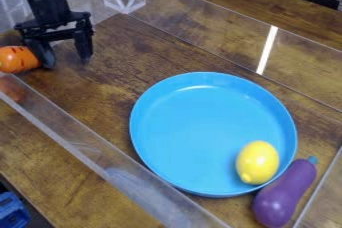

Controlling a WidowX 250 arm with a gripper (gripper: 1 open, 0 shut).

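Observation:
The black robot gripper (56, 36) is at the upper left, low over the wooden surface beside an orange object (19, 58) at the left edge. Whether its fingers hold that object is unclear. A blue plate (197, 122) sits at right centre with a yellow lemon-like object (257, 162) on it. A purple eggplant (281, 200) lies beside the plate at the lower right.
Clear plastic walls (100, 162) border the work area. The middle of the wooden table (120, 62) is bare. Part of a blue item (11, 212) shows at the lower left.

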